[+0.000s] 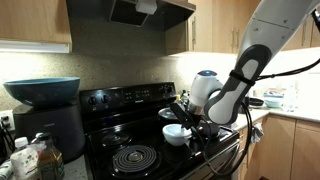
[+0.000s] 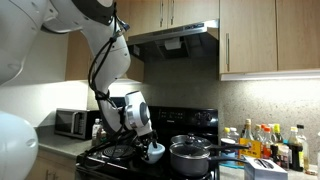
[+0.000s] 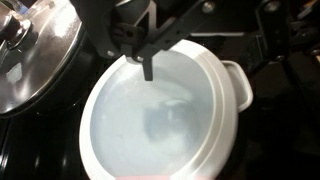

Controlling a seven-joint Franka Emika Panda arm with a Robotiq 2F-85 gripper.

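A white bowl-like pot (image 3: 155, 130) with a side handle (image 3: 239, 86) fills the middle of the wrist view. Its inside is pale, with nothing distinct in it. My gripper hangs over the pot's far rim, open, with nothing seen between its fingers. Exterior view 1 has the same white pot (image 1: 176, 134) on the black stove, just below and left of the hand. From the other side, the white pot (image 2: 155, 153) shows right beside the hand; whether a finger touches the rim I cannot tell.
A large steel pot (image 2: 190, 158) with a lid stands close by on the stove. An empty coil burner (image 1: 135, 158) lies to the left in exterior view 1. Bottles (image 1: 49, 158) and a blue bowl (image 1: 44, 92) on a black appliance stand farther left.
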